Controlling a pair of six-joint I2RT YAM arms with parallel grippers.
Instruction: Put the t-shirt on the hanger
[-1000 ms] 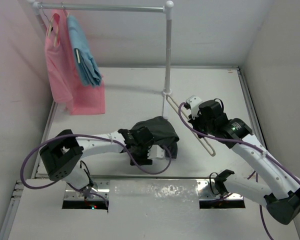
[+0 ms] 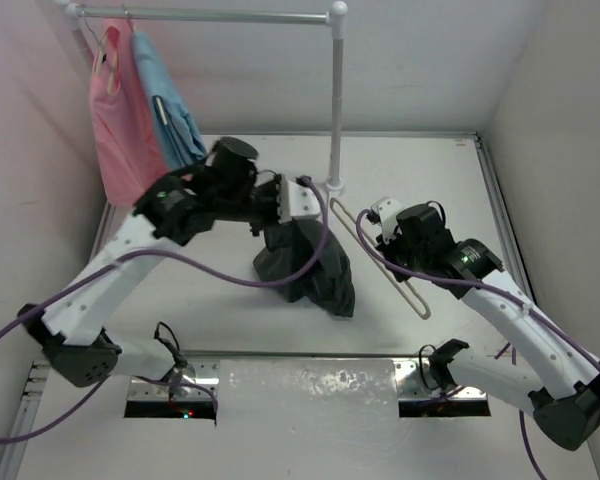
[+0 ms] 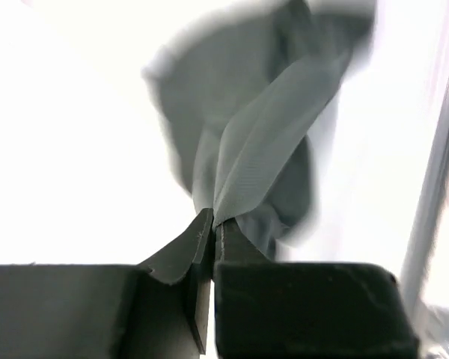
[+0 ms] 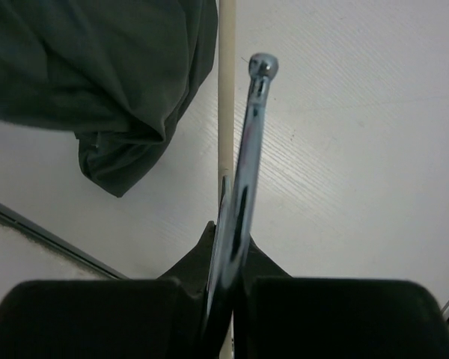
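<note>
The dark green t shirt hangs from my raised left gripper, which is shut on a thin pinch of it; its lower part reaches down near the board's middle, and the left wrist view shows it blurred. My right gripper is shut on the pale hanger at its metal hook, holding it slanted to the right of the shirt. In the right wrist view the hanger's long bar runs beside the shirt's folds.
A rail across the back carries pink and blue garments at left, with an upright post right of centre. White board is clear at the back right and front left.
My left gripper has risen sharply from the board, lifting the t shirt, which was lying in a heap. The right arm and hanger have barely moved.
</note>
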